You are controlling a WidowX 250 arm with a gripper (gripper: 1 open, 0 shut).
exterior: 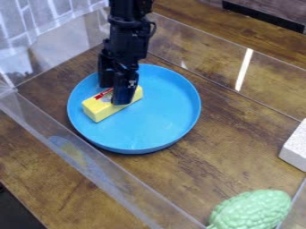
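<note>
A yellow block (102, 106) with a red and white marking lies on the left part of a blue plate (158, 121), turned diagonally. The black gripper (116, 90) is down over the block from above, hiding part of it. Whether its fingers are shut on the block cannot be made out.
A green textured object (249, 210) sits at the front right and a white block (294, 145) at the right edge. Clear transparent walls cross the wooden table (216, 161). The middle right of the table is bare.
</note>
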